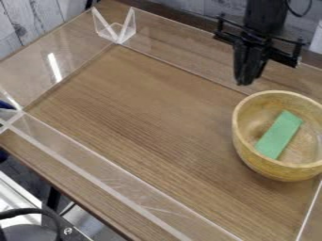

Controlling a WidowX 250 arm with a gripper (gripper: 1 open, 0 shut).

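My black gripper [257, 60] hangs over the back right of the wooden table, above and behind a wooden bowl [302, 168]. It is shut, with nothing visible between its fingers. A green block [280, 135] lies inside the bowl at the right.
A clear plastic piece [116, 26] stands at the back left near the table's edge. Clear strips run along the left and front edges. The middle of the table is bare. Black cables and hardware [32, 226] sit at the lower left.
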